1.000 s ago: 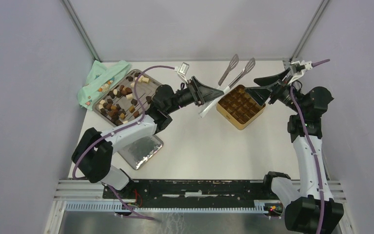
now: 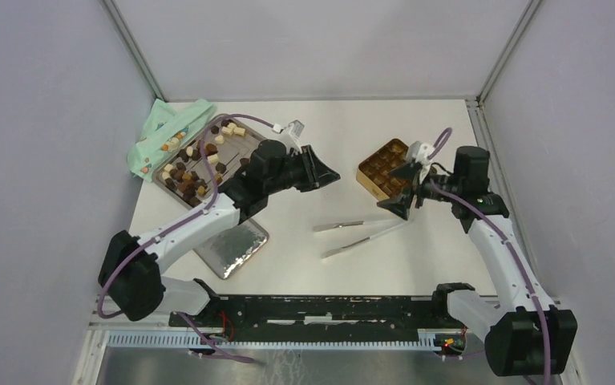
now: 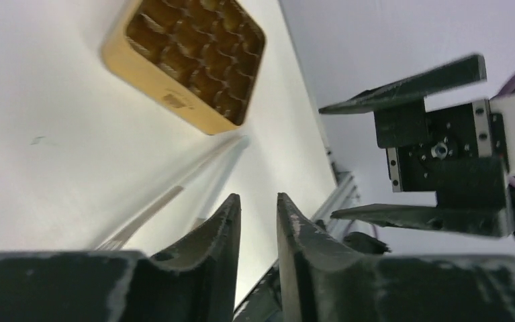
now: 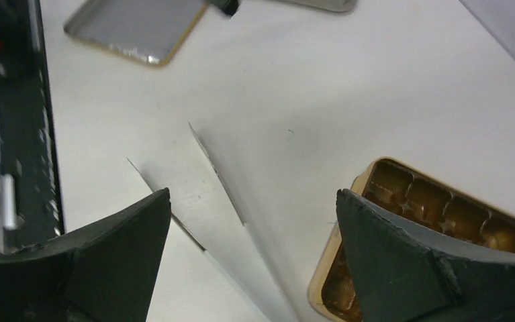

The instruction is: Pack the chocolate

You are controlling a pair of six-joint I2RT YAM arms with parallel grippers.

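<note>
The brown chocolate box [image 2: 374,158] with empty compartments sits right of centre. A pair of white-handled tongs lies on the table below it. My right gripper [image 2: 396,200] hangs over the box's lower side, open and empty. My left gripper [image 2: 321,175] is left of the box, above the table; in the left wrist view its fingertips are close together, with no held object visible, and how far open is unclear. Chocolates [image 2: 196,172] lie on a metal tray at the upper left.
A green patterned cloth [image 2: 155,140] lies beside the chocolate tray. An empty metal tray [image 2: 236,249] is below the left arm. The table's middle front is clear apart from the tongs.
The tongs, by my left gripper a second ago, now lie on the table nearer the front. My left arm has drawn back leftward; my right gripper has moved down and left.
</note>
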